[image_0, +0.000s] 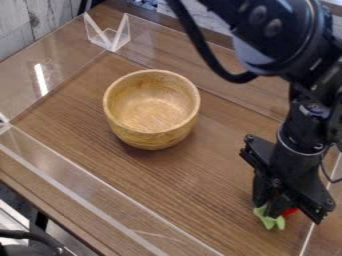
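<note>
My black gripper (278, 185) is low over the wooden table at the right, pointing down onto a small object with green leaves (270, 218) and a red part (291, 212). Its fingers largely hide the object, so whether they are around it or closed on it is unclear. A tan wooden bowl (151, 131) sits upper left of the gripper on the table.
A clear plastic holder (108, 34) stands at the back left. The table (120, 190) is mostly bare between the bowl and the front edge. A dark gap lies past the lower left edge.
</note>
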